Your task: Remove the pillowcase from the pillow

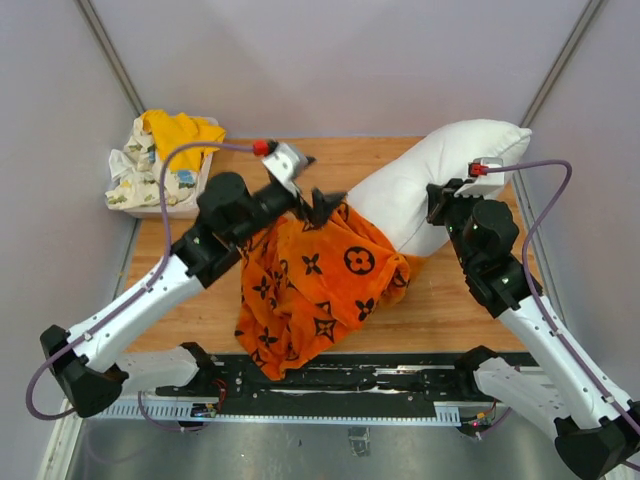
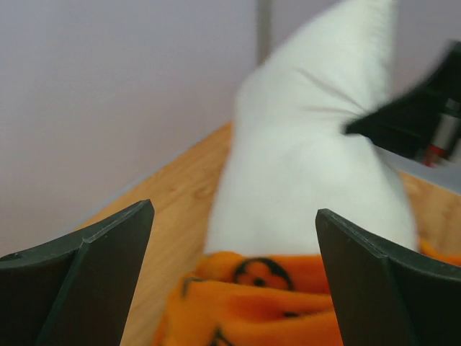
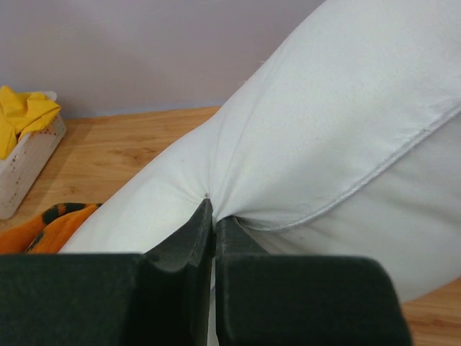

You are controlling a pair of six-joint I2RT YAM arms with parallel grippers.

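Note:
The white pillow lies tilted across the right of the table, its upper end raised by my right gripper, which is shut on its fabric, gathered in a pinch at the fingertips in the right wrist view. The orange pillowcase with black motifs is bunched around the pillow's lower left end and hangs over the front edge. My left gripper is open above where orange meets white; in the left wrist view its blurred fingers frame both cloths with nothing held.
A white basket with yellow and patterned cloths stands at the back left. Bare wood shows at the left and right of the table. Walls enclose the sides and back.

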